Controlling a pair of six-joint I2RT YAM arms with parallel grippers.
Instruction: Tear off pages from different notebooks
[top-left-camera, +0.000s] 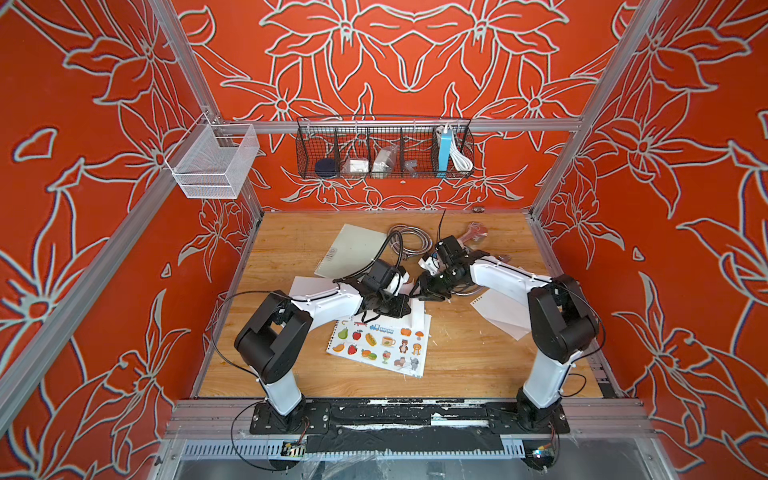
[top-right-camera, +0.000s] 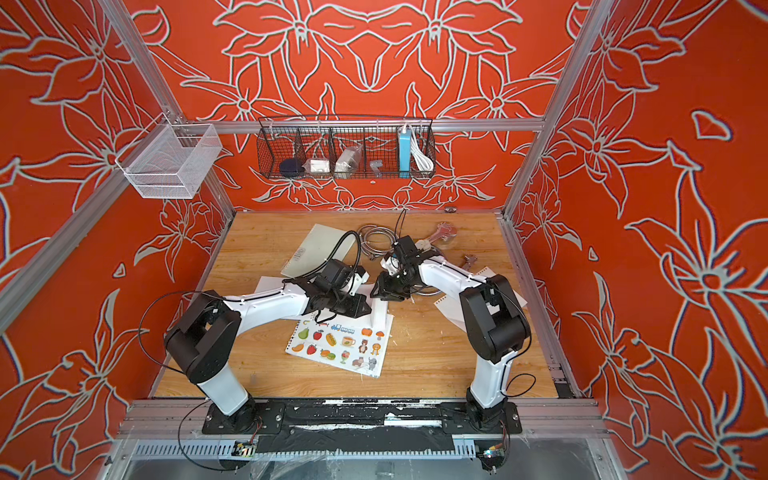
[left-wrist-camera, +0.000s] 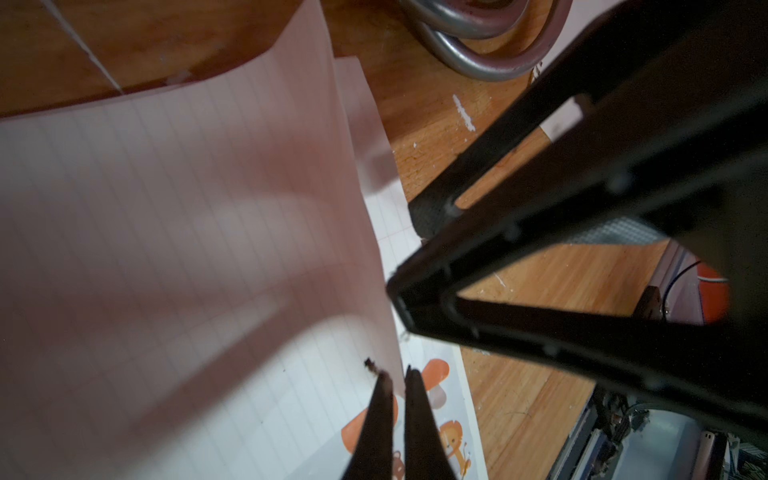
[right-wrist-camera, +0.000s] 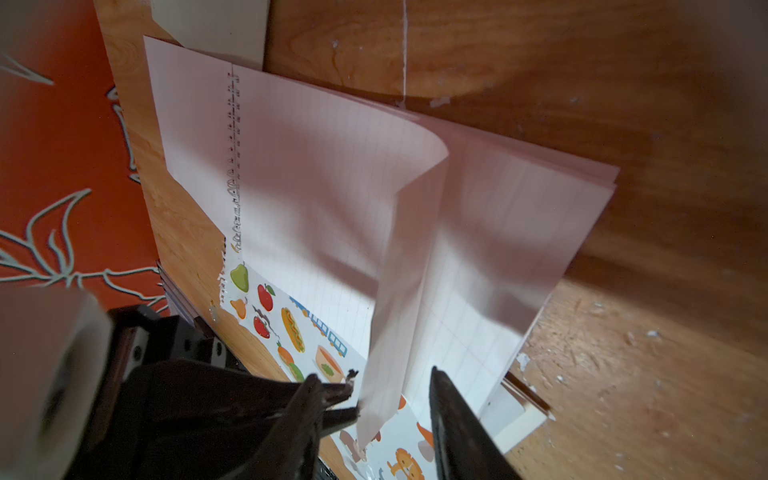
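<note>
A lined spiral notebook (right-wrist-camera: 304, 208) lies over a sticker-covered pad (top-left-camera: 376, 348) at the table's front middle; its top page (right-wrist-camera: 408, 264) is lifted and curled along the right edge. My left gripper is shut at that page's lower edge, with the paper pinched between its fingers. My right gripper stands open over the curled edge, close to the left gripper, whose body shows beside it in the right wrist view.
A closed notebook (top-left-camera: 352, 248) lies at the back left, loose sheets (top-left-camera: 504, 312) at the right, coiled hoses (top-right-camera: 376, 240) behind the grippers. Wire baskets (top-left-camera: 384, 148) hang on the back wall.
</note>
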